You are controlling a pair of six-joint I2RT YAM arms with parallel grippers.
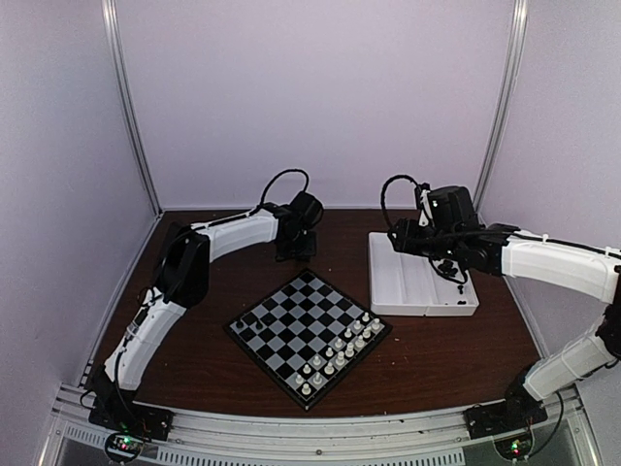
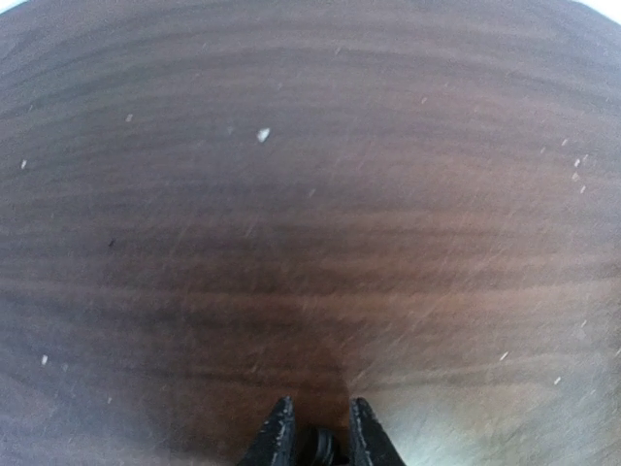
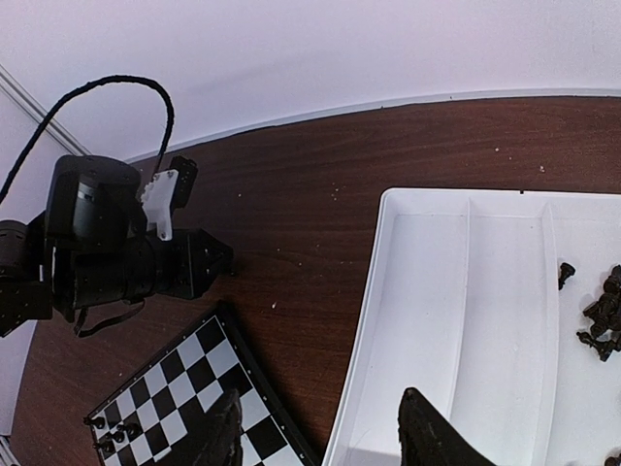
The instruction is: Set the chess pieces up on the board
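Observation:
The chessboard (image 1: 301,320) lies front centre, white pieces (image 1: 340,354) along its near right edge and a few black pieces (image 1: 252,324) at its left corner. Behind it, my left gripper is low over bare table, with a dark object between its fingertips at the bottom of the left wrist view; whether it is held is unclear. My right gripper hangs above the tray's left side, fingers apart, nothing between them. More black pieces (image 3: 602,320) lie in the right part of the white tray (image 3: 417,291).
Bare wood surrounds the board, including the strip between it and the tray. Walls close in the table at the back and both sides. In the right wrist view the left arm stands above the board's far corner.

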